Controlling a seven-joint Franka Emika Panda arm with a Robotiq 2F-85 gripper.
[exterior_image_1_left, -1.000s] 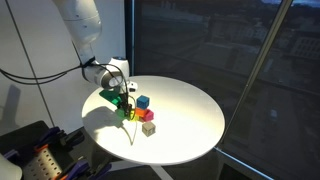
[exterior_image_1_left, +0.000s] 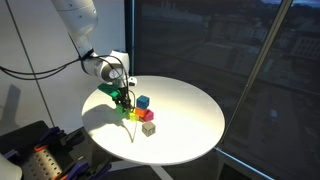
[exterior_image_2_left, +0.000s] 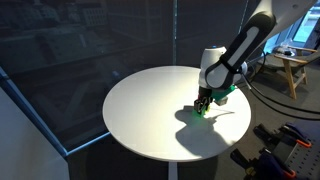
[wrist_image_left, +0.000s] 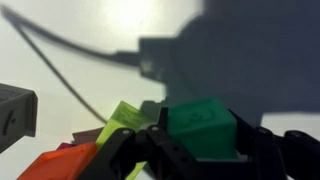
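A green block (wrist_image_left: 203, 128) sits between the dark fingers of my gripper, which is shut on it, in the wrist view. Close beside it is a yellow-green block (wrist_image_left: 122, 130), with an orange-red block (wrist_image_left: 62, 162) a little farther left. In exterior view 1 my gripper (exterior_image_1_left: 122, 104) is low over the left part of the round white table, at the left end of the group of blocks. Whether the green block touches the table is hard to tell.
A blue block (exterior_image_1_left: 143, 102), a pink block (exterior_image_1_left: 148, 115) and a wooden block (exterior_image_1_left: 149, 129) stand to the right of the gripper on the white table (exterior_image_1_left: 190, 115). The table's right side is clear.
The arm has risen slightly in exterior view 1, and its gripper stands a little differently against the green block. The other blocks have stayed where they were.
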